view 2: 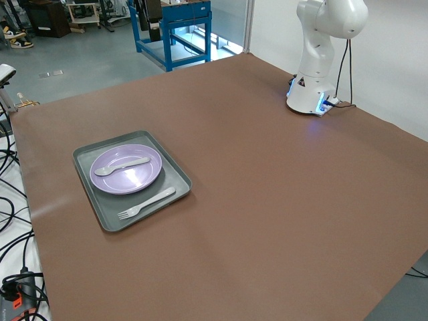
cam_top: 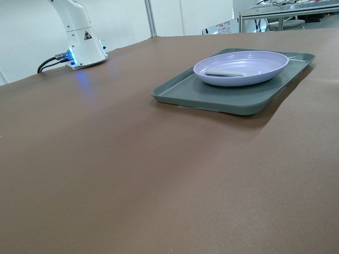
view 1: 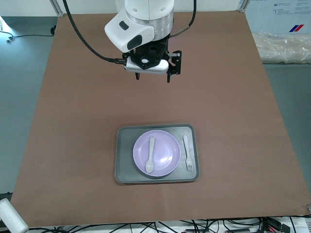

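Observation:
A grey tray point(view 1: 124, 150) lies on the brown table near its front edge in the left camera view. On it is a lilac plate point(view 1: 167, 150) with a white spoon point(view 1: 149, 162) across it. A white fork point(view 1: 187, 155) lies on the tray beside the plate. At the far end of the table the gripper point(view 1: 153, 77) hangs from the white arm, apart from the tray, its two dark fingers spread with nothing seen between them. The top view shows the tray point(cam_top: 175, 93) and plate point(cam_top: 249, 71) from low down; the fork is barely visible there.
The brown table point(view 2: 281, 214) is clear around the tray and between it and the arm's base point(view 2: 307, 97). Cables run along the floor or shelf beyond the table's front edge. A white wall stands behind the arm.

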